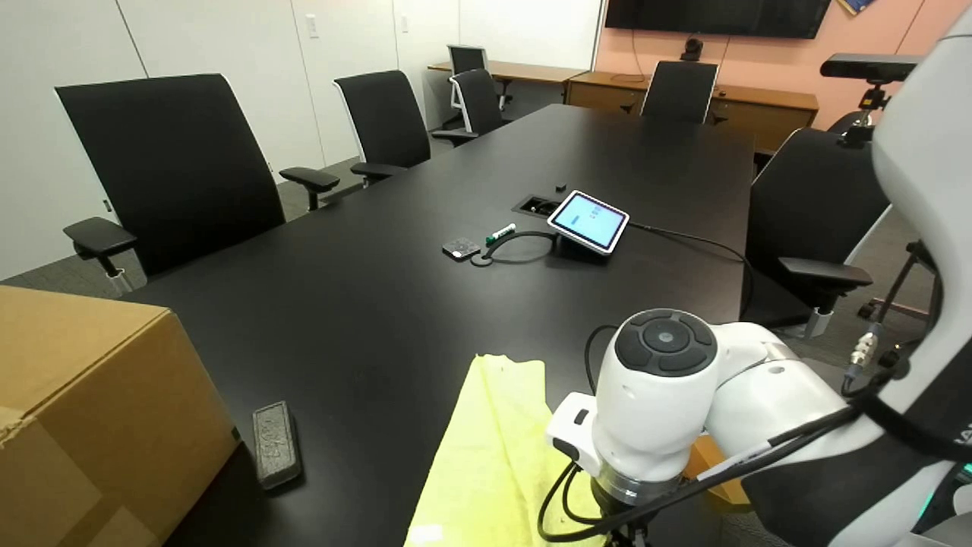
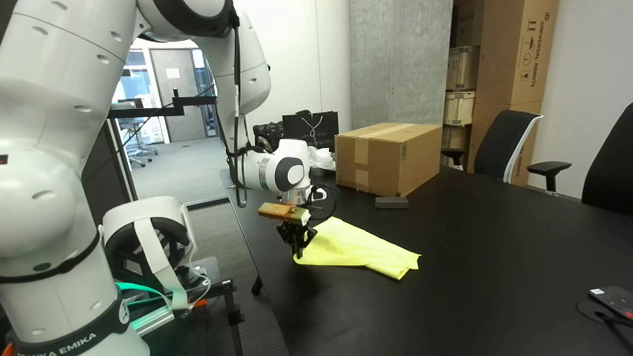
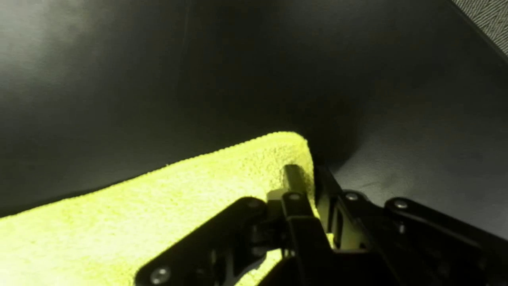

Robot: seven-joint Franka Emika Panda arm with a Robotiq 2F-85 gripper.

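A yellow cloth (image 1: 492, 456) lies spread on the dark table, with a few creases. In exterior view 2 my gripper (image 2: 299, 252) points down at the cloth's near left corner. From the wrist view, the gripper has a narrow gap between its fingertips, so it is partly open. One fingertip (image 3: 294, 176) is over the cloth's corner, and the other is just past its edge, above dark table. A strip of the cloth's edge shows between them. Whether the fingertips touch the cloth is unclear. In exterior view 1 the fingers are mostly hidden below the hand.
A cardboard box (image 2: 385, 157) and a dark eraser-like block (image 1: 276, 444) stand apart from the cloth. Farther along are a tablet (image 1: 589, 222), a green-capped marker (image 1: 501, 233) and a small dark square (image 1: 461, 248). The table's edge runs close to my gripper.
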